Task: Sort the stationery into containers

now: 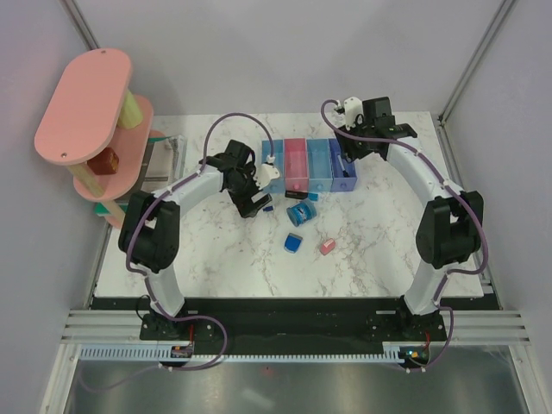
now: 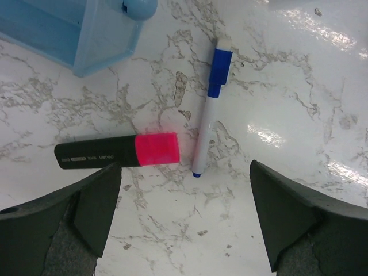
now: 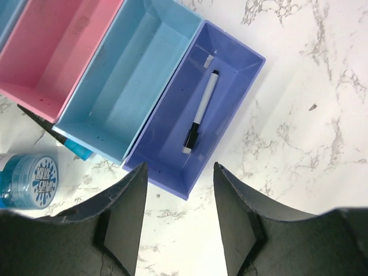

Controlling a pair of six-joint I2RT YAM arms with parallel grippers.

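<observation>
In the left wrist view a black highlighter with a pink cap and a blue-capped whiteboard marker lie on the marble table below a light-blue bin. My left gripper is open over them. In the right wrist view a black-capped marker lies inside the purple bin; my right gripper hangs open near that bin's front end. A pink bin and a light-blue bin stand beside it.
A blue jar and a dark item with a blue end lie before the bins. A blue block and a pink block lie on the open table. A pink shelf unit stands far left.
</observation>
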